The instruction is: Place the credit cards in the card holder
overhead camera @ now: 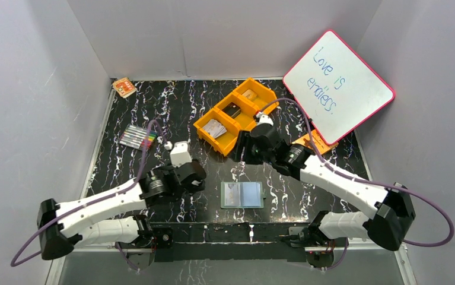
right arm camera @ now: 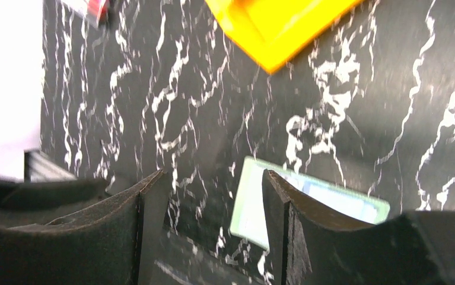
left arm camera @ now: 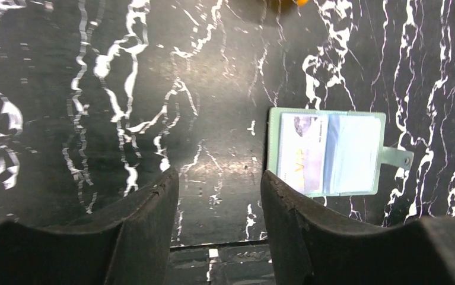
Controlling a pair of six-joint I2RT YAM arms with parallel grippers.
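Observation:
The mint-green card holder (overhead camera: 242, 195) lies opened flat near the table's front edge, its strap pointing right. In the left wrist view, a light printed card (left arm camera: 303, 151) sits in the left side of the holder (left arm camera: 381, 132), while the right side shows a pale, blank-looking sleeve. More whitish cards (overhead camera: 215, 129) are in the front compartment of the yellow bin (overhead camera: 204, 136). Left of the holder, above the table, my left gripper is open with bare table between its fingers. My right gripper hangs behind the holder, near the bin, also open and empty.
Several markers (overhead camera: 137, 137) lie at the left, with an orange packet (overhead camera: 124, 87) behind them. A whiteboard (overhead camera: 339, 89) leans at the back right over an orange book (overhead camera: 303, 141). Bare table lies between bin and holder.

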